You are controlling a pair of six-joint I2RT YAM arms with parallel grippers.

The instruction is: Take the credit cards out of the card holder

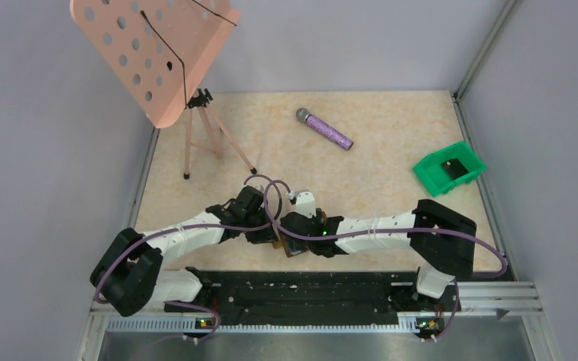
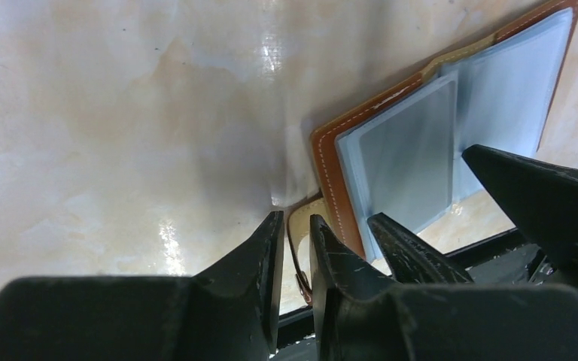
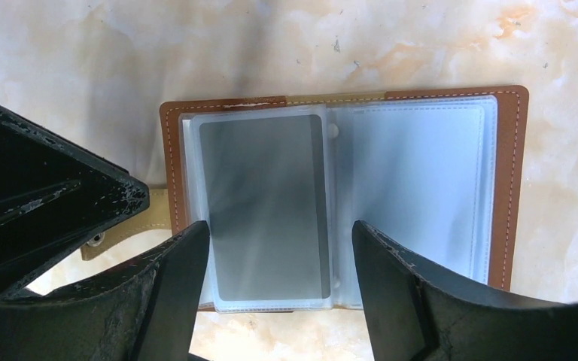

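The brown card holder (image 3: pixel 508 188) lies opened flat on the table, clear sleeves facing up. A grey card (image 3: pixel 263 203) fills its left sleeve; the right sleeve (image 3: pixel 421 180) looks pale blue. Over the left sleeve my right gripper stands wide open, its fingers on either side of the card. At the holder's left edge is my left gripper, part open with a narrow gap. The holder's strap (image 2: pixel 299 237) shows in that gap; whether the fingers touch it I cannot tell. Both arms cover much of the holder from above.
My two grippers are very close together over the holder. Behind them lie a purple microphone (image 1: pixel 330 131) and a pink tripod (image 1: pixel 214 135). At the right is a green bin (image 1: pixel 427 174) with a dark item (image 1: pixel 454 168) in it. The mid-table is clear.
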